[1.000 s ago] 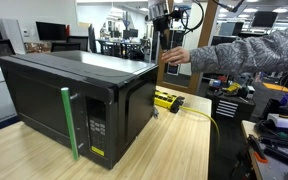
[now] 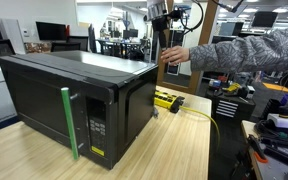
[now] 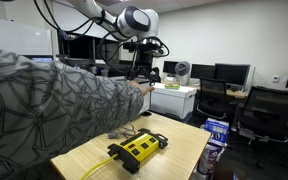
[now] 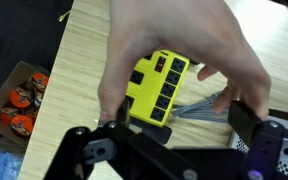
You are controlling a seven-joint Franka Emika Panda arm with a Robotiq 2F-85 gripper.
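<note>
My gripper stands open above the table, its two dark fingers well apart at the bottom of the wrist view. A person's hand (image 4: 169, 25) reaches in just beyond the fingertips, its own fingers spread on both sides. In exterior view 1 the hand (image 2: 176, 57) is right under the gripper; whether they touch I cannot tell. Below lies a yellow-and-black power strip (image 4: 164, 85), also seen on the table (image 2: 179, 140) beyond the microwave. The patterned sleeve (image 3: 54, 115) hides much of exterior view 2.
A black microwave (image 2: 54, 105) with a green strip (image 2: 70, 124) on its front fills the left of exterior view 1. A yellow cord (image 2: 209, 117) trails off the table. An open box with orange items (image 4: 22, 105) shows below the table edge. The front tabletop is bare.
</note>
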